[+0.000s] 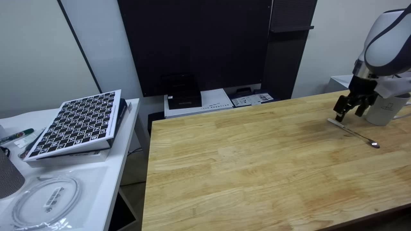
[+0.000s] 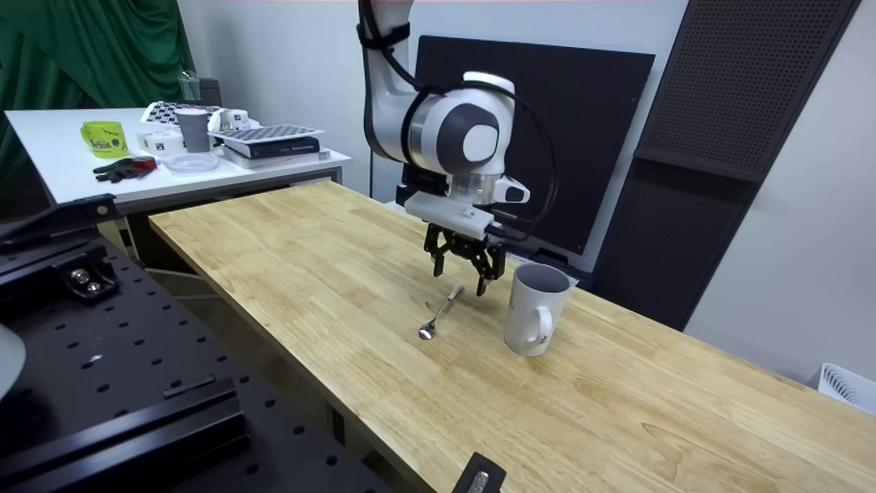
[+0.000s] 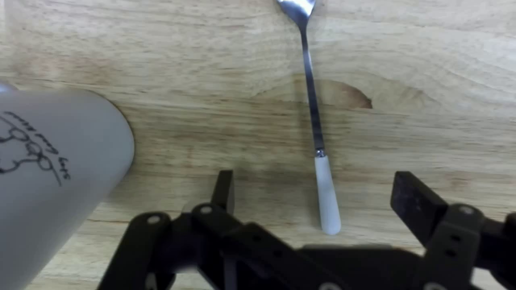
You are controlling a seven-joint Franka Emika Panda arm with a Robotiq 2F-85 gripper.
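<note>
A long spoon (image 3: 312, 92) with a white handle (image 3: 327, 198) lies flat on the wooden table, its metal bowl pointing away from me in the wrist view. My gripper is open over the handle end, one finger to each side and neither touching it. The handle is closer to the right finger (image 3: 416, 208) than looks even. A white mug (image 3: 53, 183) with a line drawing stands upright at the left of the wrist view. From the second exterior view, the gripper (image 2: 460, 275) hangs low above the table, just behind the spoon (image 2: 439, 313) and beside the mug (image 2: 535, 311).
The wooden table (image 1: 246, 165) is clear across its middle and left. A white side table (image 1: 111, 173) with a checkered board (image 1: 79, 123) stands apart at the left. Along the near side runs a black perforated platform (image 2: 164, 353).
</note>
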